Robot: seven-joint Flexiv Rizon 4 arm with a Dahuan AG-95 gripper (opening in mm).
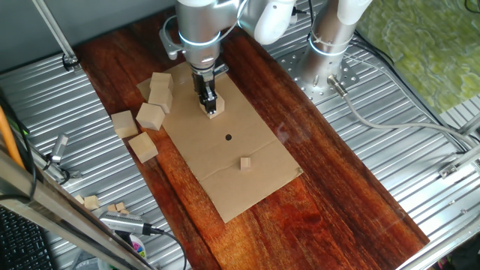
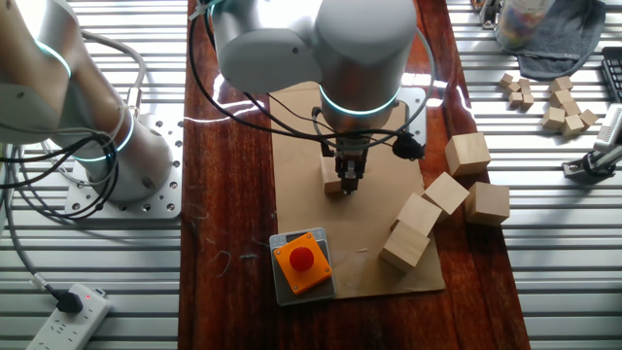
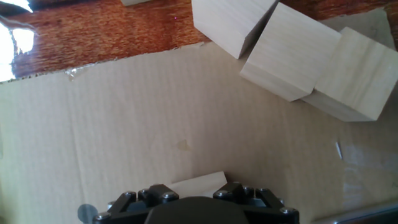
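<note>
A wooden block (image 1: 217, 107) rests on the cardboard sheet (image 1: 251, 184) beneath my gripper (image 1: 206, 101), partly covered by the fingers. From the other side, the same block (image 2: 330, 175) shows beside my gripper (image 2: 349, 181). In the wrist view, part of the block (image 3: 200, 185) appears between the two dark fingers of my gripper, its edge slightly slanted to them. Whether the fingers press on it cannot be told. A smaller wooden cube (image 1: 245, 163) lies alone on the cardboard, past a dark round spot (image 1: 229, 137).
Several larger wooden blocks (image 1: 151, 116) cluster along the cardboard's edge and the wooden table (image 1: 330, 165). An orange box with a red button (image 2: 302, 260) stands by the sheet. Small cubes (image 2: 569, 105) lie off the table. The cardboard around the small cube is clear.
</note>
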